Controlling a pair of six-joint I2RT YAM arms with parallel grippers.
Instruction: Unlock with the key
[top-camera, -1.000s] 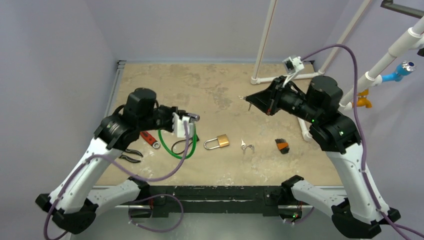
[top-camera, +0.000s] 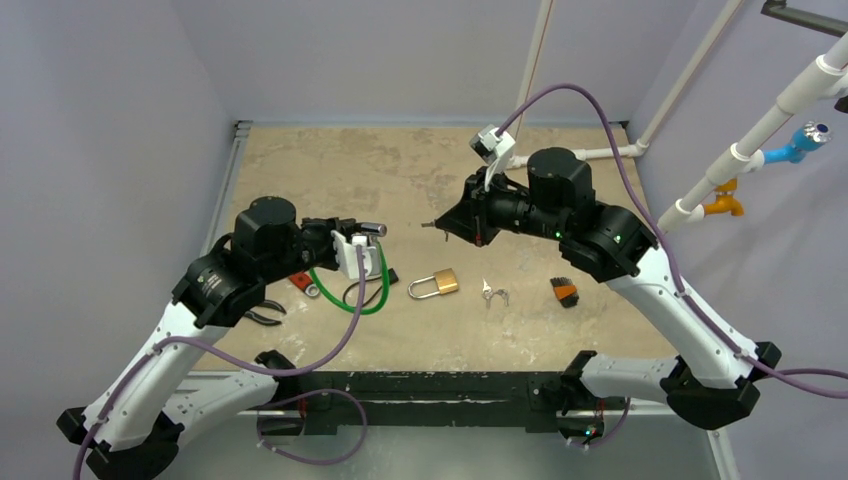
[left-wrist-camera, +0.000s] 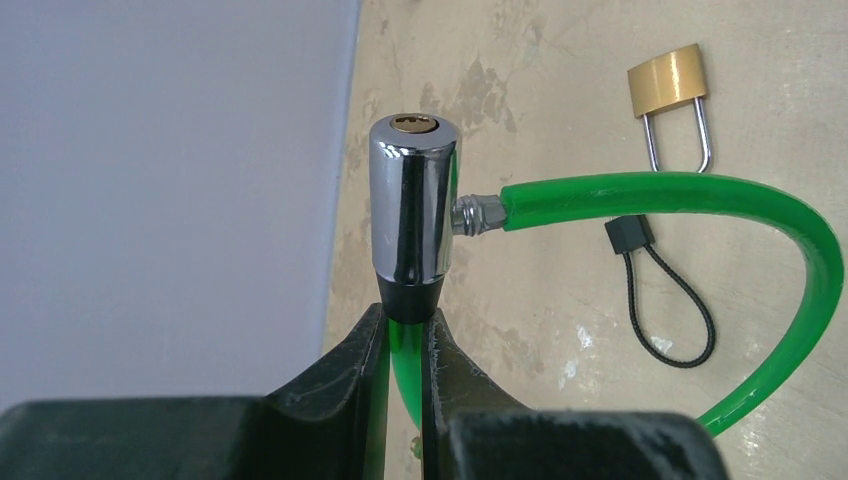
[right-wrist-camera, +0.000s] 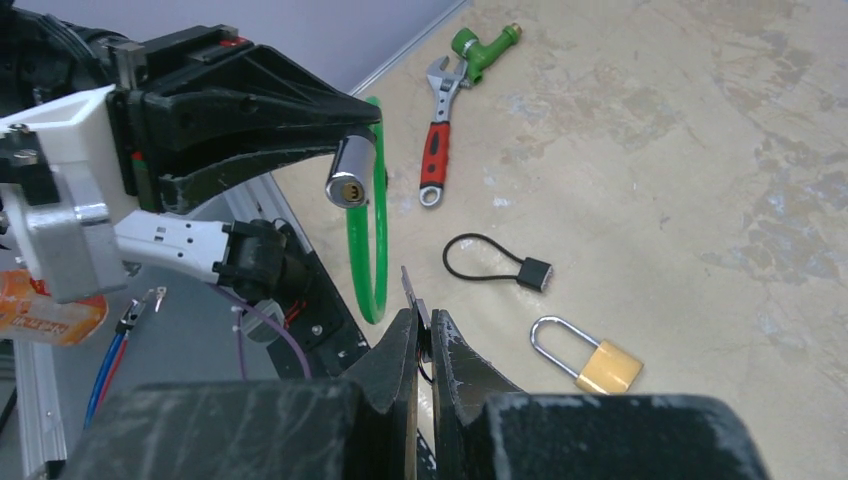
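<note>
My left gripper is shut on the green cable lock, holding its chrome cylinder (left-wrist-camera: 410, 200) upright in the left wrist view, keyhole (left-wrist-camera: 414, 123) on top, green cable (left-wrist-camera: 650, 192) looping below. In the right wrist view that cylinder (right-wrist-camera: 352, 170) faces its keyhole toward the camera. My right gripper is shut on a small key (right-wrist-camera: 410, 287), its blade sticking up from the fingertips, apart from the lock. In the top view the right gripper (top-camera: 440, 225) is level with or slightly above the left, across a clear gap.
On the board lie a brass padlock (top-camera: 447, 281), black cable loop lock (right-wrist-camera: 533, 273), key bunch (top-camera: 495, 296), brush (top-camera: 564, 292), wrench (right-wrist-camera: 436, 153) and pliers (top-camera: 262, 319). White pipes with taps (top-camera: 730, 200) stand on the right; the rear board is clear.
My right gripper with the key has moved left toward the lock since a second ago. The left arm shifted left with the lock.
</note>
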